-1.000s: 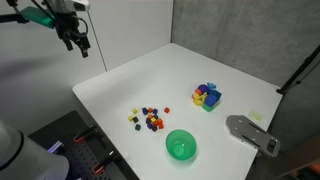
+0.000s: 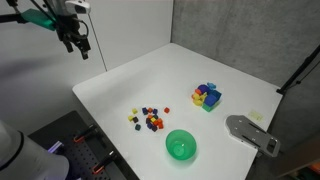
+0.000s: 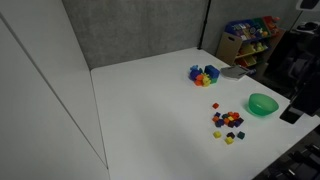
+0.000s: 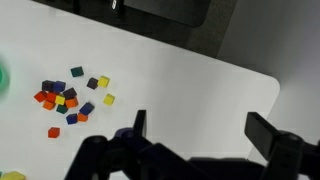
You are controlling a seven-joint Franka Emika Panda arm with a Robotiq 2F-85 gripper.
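High above the table's left end hangs my gripper (image 2: pixel 77 49), far from every object. In the wrist view its two fingers (image 4: pixel 140 123) stand wide apart, with only bare white table between them. Small coloured cubes (image 2: pixel 153 121) lie scattered near the middle of the table's front side; they are red, orange, yellow, blue and dark. A green bowl (image 2: pixel 181 146) stands to their right and looks empty. Farther back, a cluster of larger coloured blocks (image 2: pixel 207 97) sits together.
A grey metal tray-like object (image 2: pixel 252 132) lies at the right. Shelves with coloured bins (image 3: pixel 247 42) stand beyond the table. The white table's (image 2: pixel 125 84) left and back areas are clear.
The gripper and forearm have shifted very slightly at the upper left. Cubes, bowl and blocks lie where they were.
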